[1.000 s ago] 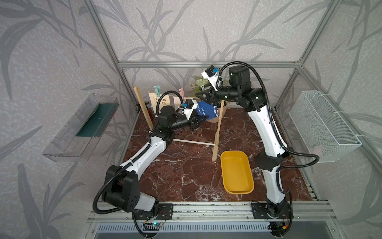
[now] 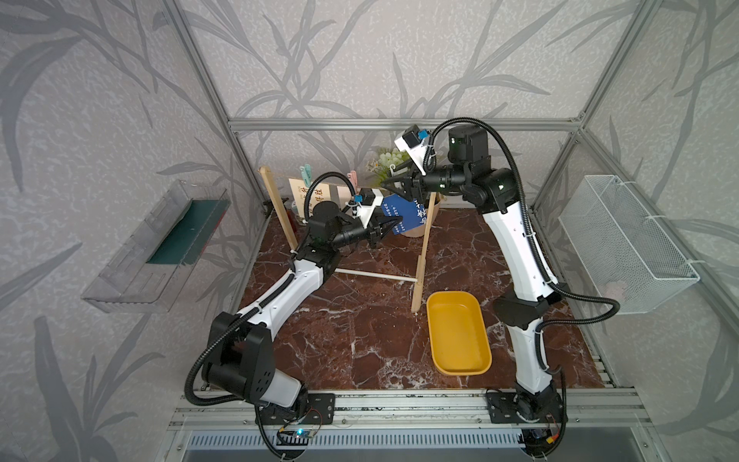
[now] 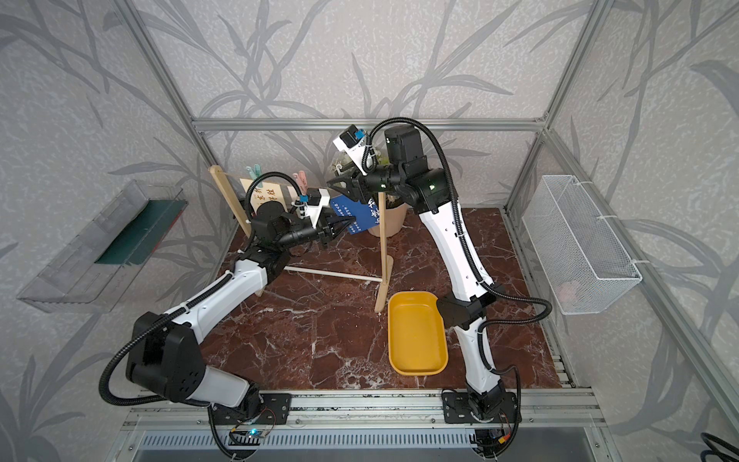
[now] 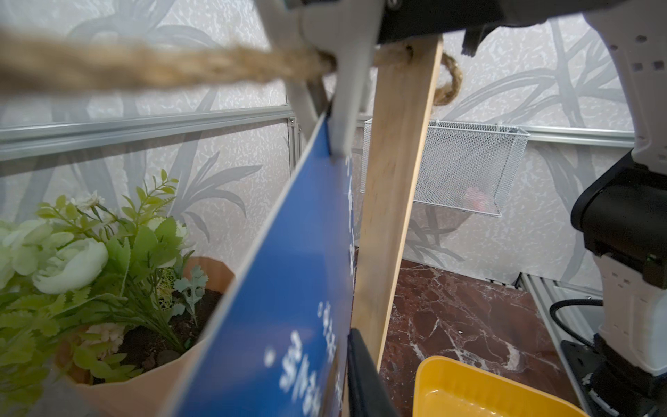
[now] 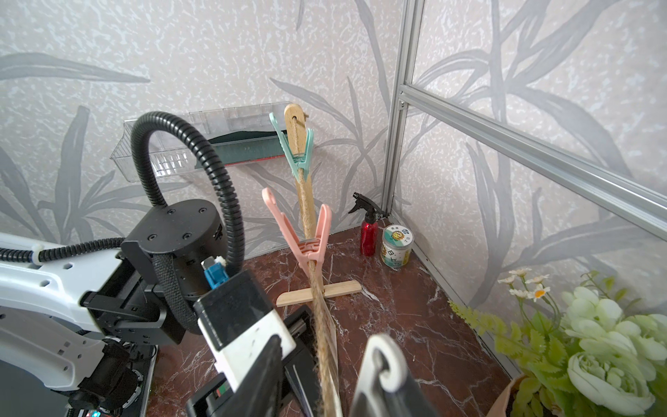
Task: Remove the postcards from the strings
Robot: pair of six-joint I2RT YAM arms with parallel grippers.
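A blue postcard (image 2: 408, 213) with white writing hangs at the rope's right end; in the left wrist view a white clothespin (image 4: 353, 76) stands over its top edge. My left gripper (image 2: 394, 225) is at the card's lower left. One dark finger (image 4: 368, 378) shows beside the card; the other is hidden, so its grip is unclear. Up at the rope, my right gripper has its fingers apart, one each side, with a white clothespin handle against the right one. Whether they squeeze the pin is unclear. A cream postcard (image 2: 308, 194) hangs farther left, partly covered by the left arm.
Green (image 5: 297, 149) and pink (image 5: 305, 229) clothespins sit along the rope (image 5: 319, 319). A wooden post (image 2: 425, 254) stands close to the right of the blue card. Behind it is a potted plant (image 4: 118, 278). A yellow tray (image 2: 458, 332) lies at front right; the front-middle tabletop is clear.
My right gripper has shifted slightly to the right at the rope. The left arm has moved only a little, with its gripper still by the blue card.
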